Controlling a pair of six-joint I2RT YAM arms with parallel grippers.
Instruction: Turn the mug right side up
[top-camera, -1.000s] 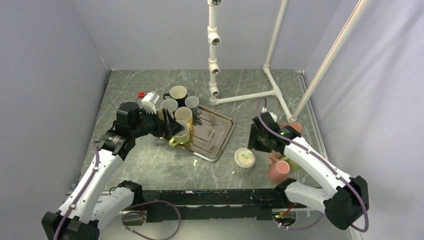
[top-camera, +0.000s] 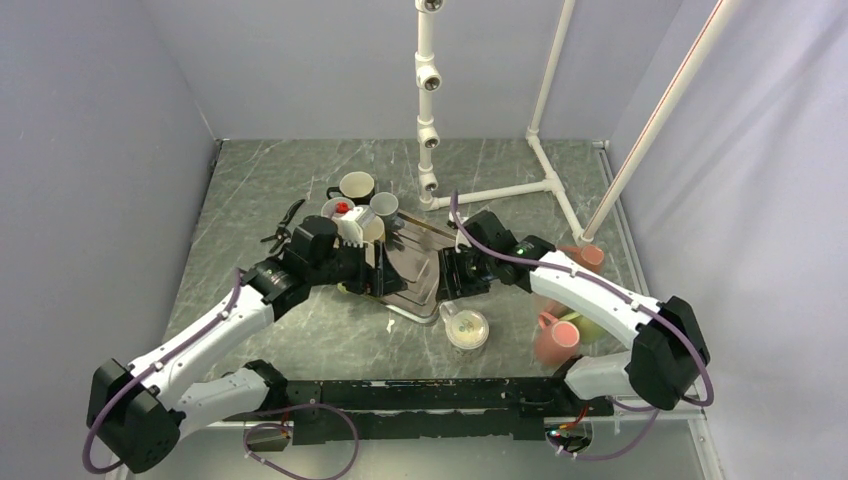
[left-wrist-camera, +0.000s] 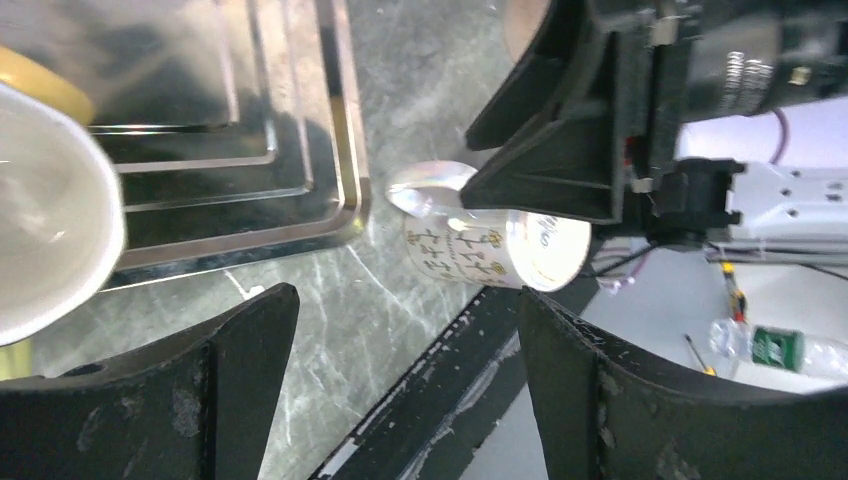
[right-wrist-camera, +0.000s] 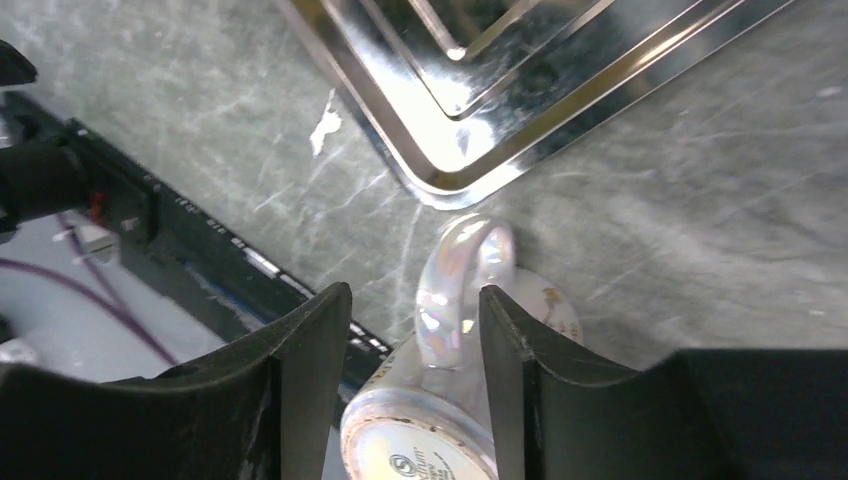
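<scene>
A white patterned mug (top-camera: 466, 331) lies near the front edge, right of the tray (top-camera: 425, 312), with its pale bottom facing up in the top view. Its handle (right-wrist-camera: 443, 290) points toward the tray, between the fingertips of my open right gripper in the right wrist view. The same mug (left-wrist-camera: 455, 247) shows beyond the tray in the left wrist view, partly behind the right gripper's black fingers. My left gripper (top-camera: 385, 270) is open over the tray, nothing between its fingers.
Several mugs, among them a black-and-cream one (top-camera: 357, 185), crowd the tray's back left. Pink mugs (top-camera: 555, 343) and a green one stand at the right. White pipes run along the back. Bare table lies front left.
Both arms have moved inward, the left one rightward over the tray, the right one leftward. The patterned mug has shifted left and slightly down, and its handle now shows toward the tray.
</scene>
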